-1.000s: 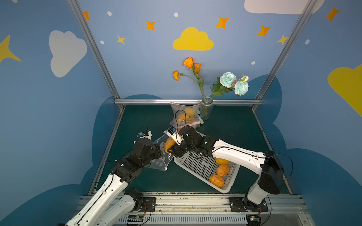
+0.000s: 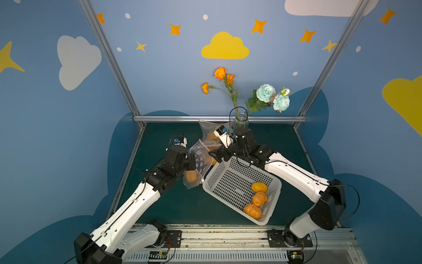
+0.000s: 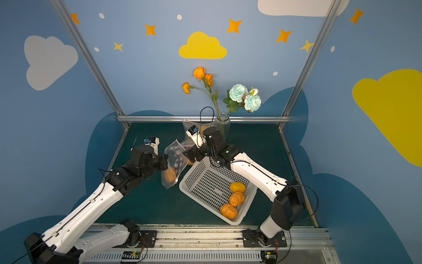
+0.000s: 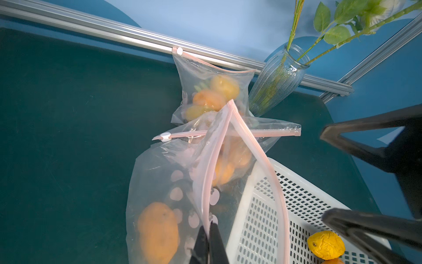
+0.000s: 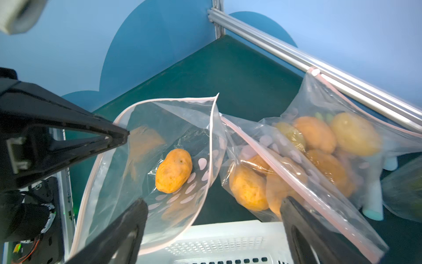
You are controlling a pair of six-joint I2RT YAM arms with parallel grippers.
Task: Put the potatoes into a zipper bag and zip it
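A clear zipper bag with a pink rim (image 5: 154,247) gapes open, held up by my left gripper, which is shut on its edge. Inside it lies one potato (image 5: 174,170), with dots printed on the film beside it. My right gripper stands open and empty in front of the bag's mouth, fingers spread. In the grey basket (image 2: 224,206), three potatoes rest along the right side: a yellow one (image 2: 259,187), a browner one (image 2: 259,198) and another (image 2: 252,211) nearest the front.
Two filled bags stand behind: a nearer bag (image 4: 281,132) beside the open one and a farther bag (image 4: 181,72) by the back rail. A glass vase (image 4: 279,72) with flowers is close to them. The table's left side is clear.
A potato that was in the right gripper now lies in the bag. The right gripper let go and drew back up and right. The left gripper moved slightly up and right with the bag.
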